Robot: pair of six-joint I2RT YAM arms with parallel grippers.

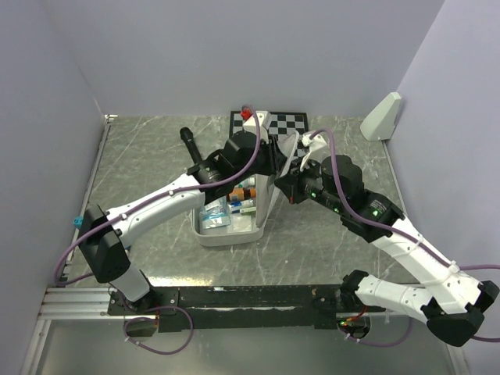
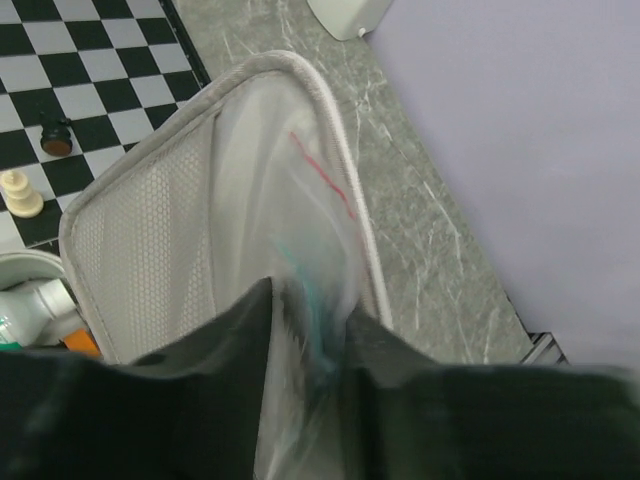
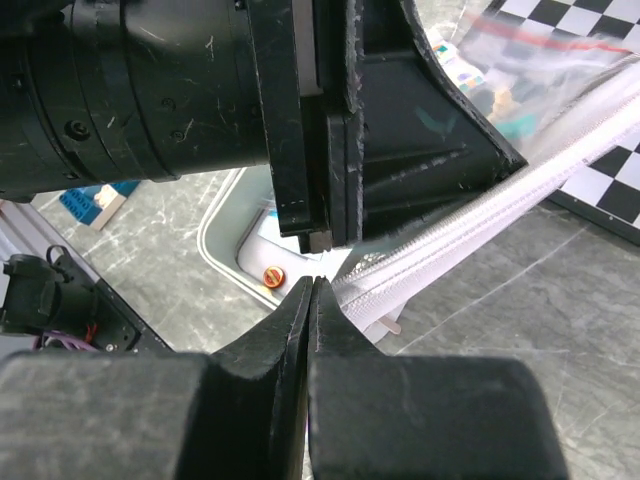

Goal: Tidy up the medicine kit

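The grey medicine kit lies open, with blister packs, bottles and tubes inside. Its lid stands up on the right side. My left gripper is at the lid's inner face, fingers blurred around a clear plastic bag with red and teal lines; how far they are closed is unclear. My right gripper is shut just beside the lid's pale edge, low on its outer side; nothing clearly shows between its fingertips.
A checkerboard with chess pieces is behind the kit. A white object stands at the back right, by the wall. Bare marble lies to the front right, and small blue blocks lie on the marble at the front left.
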